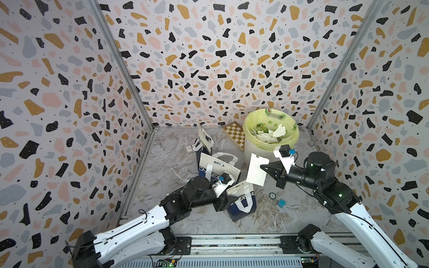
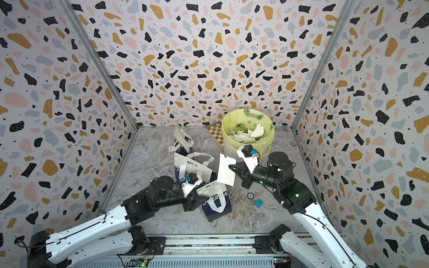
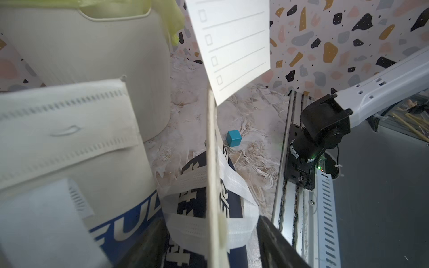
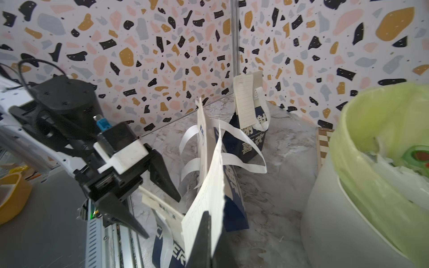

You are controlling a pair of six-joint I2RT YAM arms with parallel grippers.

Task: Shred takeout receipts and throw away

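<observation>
My right gripper (image 1: 264, 167) is shut on a white receipt (image 1: 256, 172), raised beside the bin (image 1: 266, 153); the receipt's lined face (image 3: 232, 40) shows in the left wrist view. My left gripper is open over the front navy-and-cream bag (image 2: 214, 210), lower and left of the receipt, with the bag's rim between but apart from its fingers. Two more bags stand behind; the back one (image 4: 248, 143) carries a paper slip (image 4: 244, 100). Torn white paper (image 1: 278, 133) lies inside the bin's green liner.
A checkered board (image 1: 231, 131) lies behind the bags. A blue cube (image 1: 281, 202) and a small round dark object (image 1: 272, 196) lie on the right front table. The table's left side (image 1: 156, 165) is mostly clear; walls close three sides.
</observation>
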